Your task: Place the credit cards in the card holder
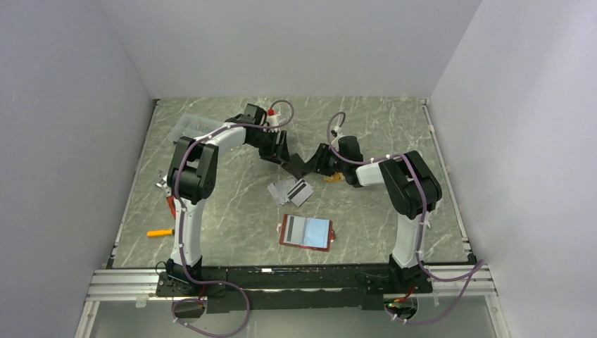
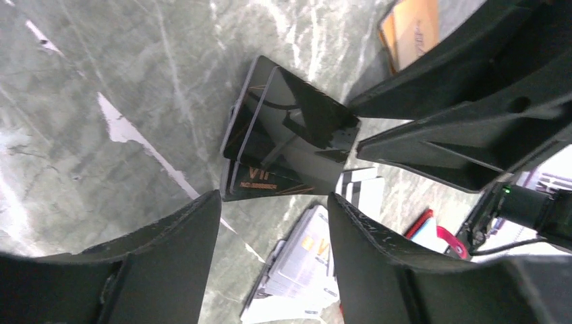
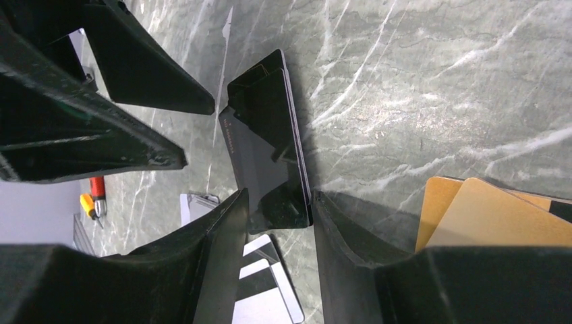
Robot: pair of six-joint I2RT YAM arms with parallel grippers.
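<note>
A small stack of black cards (image 1: 300, 166) (image 2: 290, 128) (image 3: 263, 148) lies mid-table between my two grippers. My left gripper (image 1: 280, 155) is part open, its fingertips at the stack's near edge in its wrist view, with nothing visibly gripped. My right gripper (image 1: 317, 162) is part open, its fingertips at the end of the stack. White-silver cards (image 1: 296, 191) (image 2: 300, 256) lie just below, and gold cards (image 3: 472, 216) beside my right gripper. The open card holder (image 1: 306, 231) with red edges lies near the front.
A clear tray (image 1: 184, 125) sits at the back left, partly behind my left arm. Tools with orange and red handles, including a screwdriver (image 1: 160, 233), lie at the left. The back right and front right of the table are mostly clear.
</note>
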